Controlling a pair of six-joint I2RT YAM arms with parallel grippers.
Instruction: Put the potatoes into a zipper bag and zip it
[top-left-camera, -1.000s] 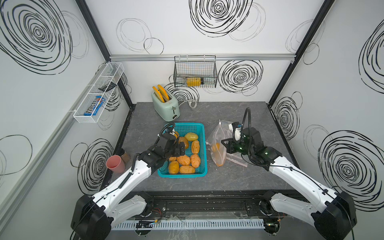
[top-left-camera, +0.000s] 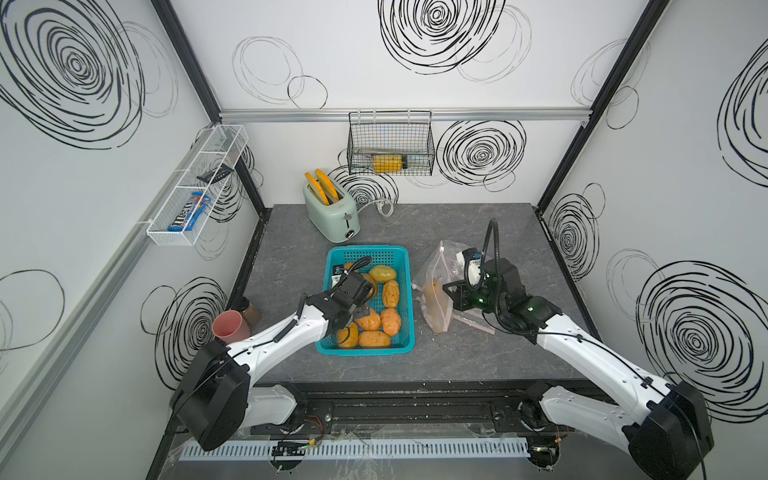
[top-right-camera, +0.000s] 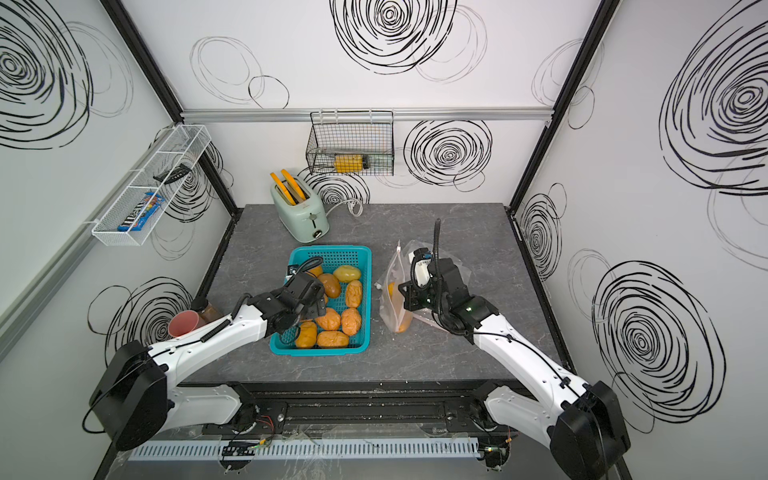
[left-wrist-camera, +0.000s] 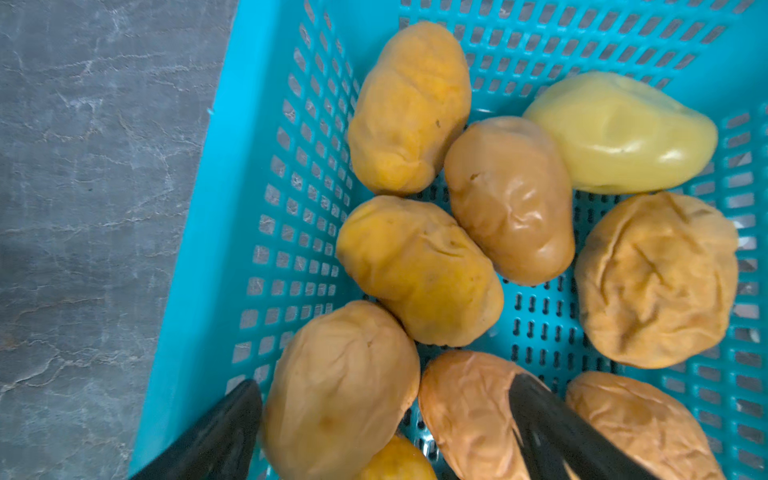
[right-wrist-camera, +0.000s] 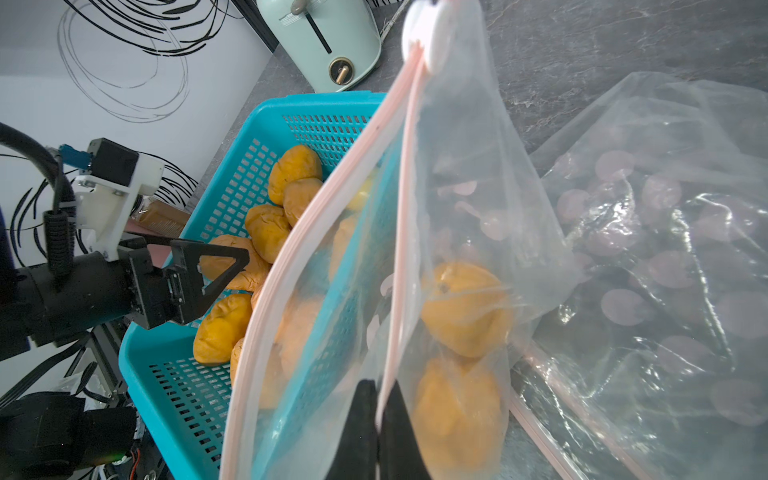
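A teal basket (top-left-camera: 408, 312) holds several potatoes, yellow to tan (left-wrist-camera: 416, 268). My left gripper is open above the near left of these potatoes, fingers either side of a pale tan one (left-wrist-camera: 340, 384); whether it touches is unclear. Right of the basket a clear zipper bag (top-left-camera: 436, 312) with a pink zip holds potatoes (right-wrist-camera: 464, 308) in its lower part. My right gripper is shut on the bag's zip edge, holding it up.
A mint toaster (top-left-camera: 329, 212) stands behind the basket. A pink cup (top-left-camera: 229, 324) is at the left edge. Another clear bag (right-wrist-camera: 656, 280) lies right of the held one. Wire baskets hang on the walls.
My left arm has swung rightward and down over the basket, its gripper now further over the potatoes. My right arm and the bag are nearly unchanged.
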